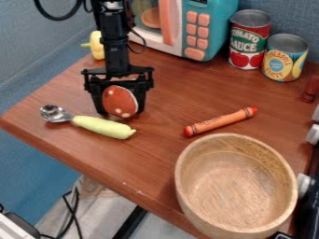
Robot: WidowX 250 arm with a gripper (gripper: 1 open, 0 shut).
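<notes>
My black gripper points down over a red-orange round object with white spots, its fingers on either side of it at the left-middle of the table. Whether the fingers grip it or only straddle it is hard to tell. Just in front lies a metal spoon with a pale yellow corn-like handle. An orange crayon lies to the right, and a wooden bowl stands at the front right.
A toy microwave, two cans, a small red bottle and a yellow object stand at the back. The middle of the table is clear.
</notes>
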